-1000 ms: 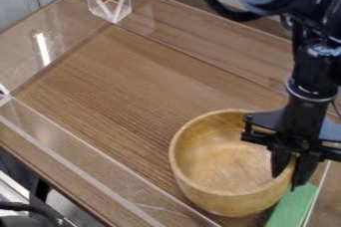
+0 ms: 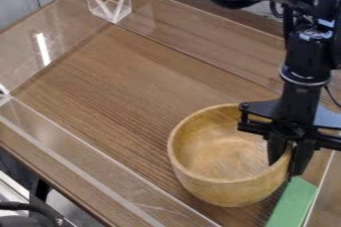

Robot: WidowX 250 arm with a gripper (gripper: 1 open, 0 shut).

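Observation:
A large wooden bowl sits low in the right half of the camera view, at the front of the wooden surface. My black gripper is shut on the bowl's right rim, with the arm rising above it toward the top right. A flat green object shows at the bottom right, beside and partly behind the bowl.
The wooden tabletop is clear across the middle and left. A clear-edged border runs along the lower left. A small clear plastic corner piece stands at the back left, near a grey wall.
My gripper and the bowl it holds have shifted slightly up in the view, and the arm's upper part stands higher.

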